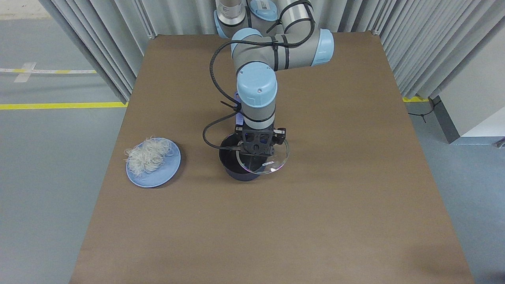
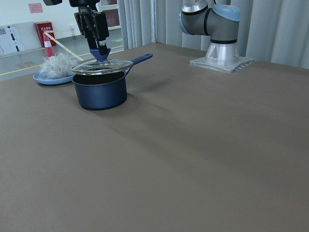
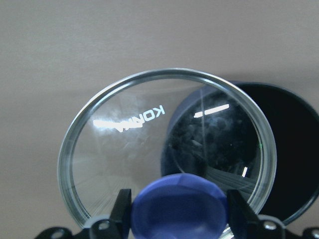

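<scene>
My gripper is shut on the blue knob (image 3: 179,204) of a glass lid (image 3: 124,159), holding it over the navy saucepan (image 2: 99,96), shifted off-centre so part of the pot's dark interior (image 3: 291,149) is uncovered. In the front view the lid (image 1: 277,158) sticks out to the right of the pot (image 1: 232,168), whose handle is partly hidden behind the arm.
A blue plate (image 1: 161,175) with a heap of white noodle-like strands (image 1: 147,155) sits to the left of the pot. The brown tabletop (image 1: 331,198) is clear to the right and in the foreground.
</scene>
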